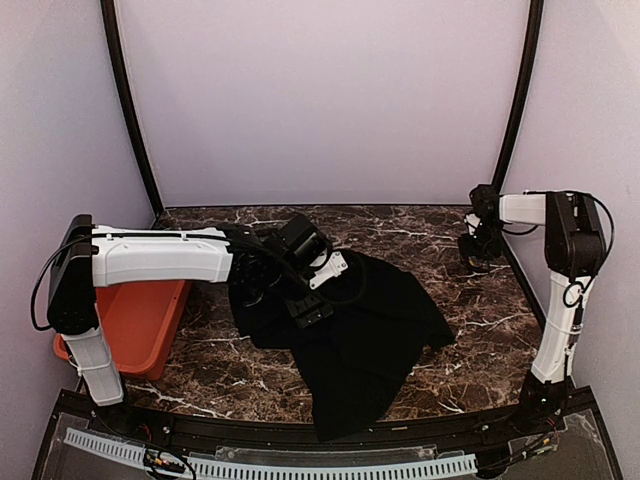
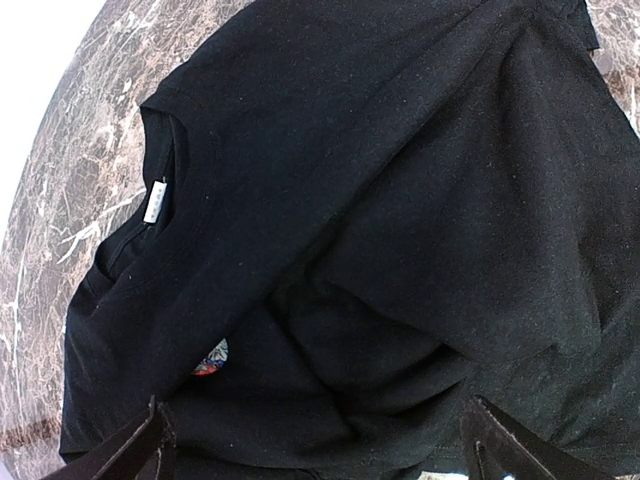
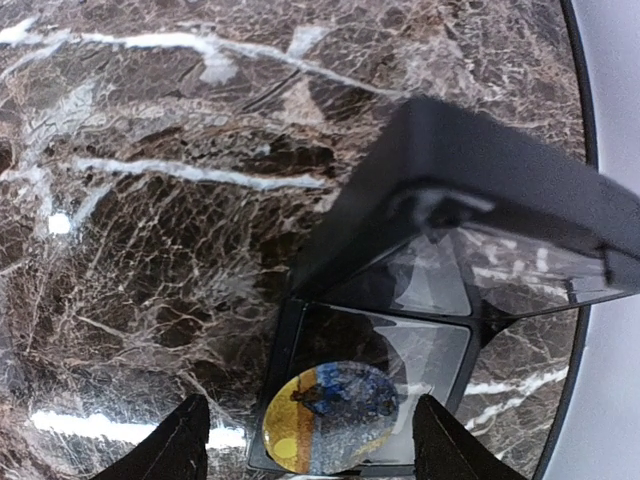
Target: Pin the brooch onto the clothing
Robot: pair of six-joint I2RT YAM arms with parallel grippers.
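Note:
The black garment (image 1: 375, 320) lies spread over the middle of the table. In the left wrist view its dark cloth (image 2: 440, 190) shows folds and a neckline with a white tag (image 2: 155, 201). My left gripper hangs above it, open and empty. At the far right of the table, a round brooch (image 3: 330, 417) patterned in yellow, blue and pale tones lies in a small black box (image 3: 285, 350) with its lid raised. My right gripper is open over the box, one finger to either side of the brooch in view; contact cannot be judged.
The raised box lid (image 3: 480, 180) stands just beyond the brooch. A small colourful round patch (image 2: 212, 358) peeks from under a cloth fold. An orange bin (image 1: 150, 325) sits at the left. Bare marble lies between garment and box.

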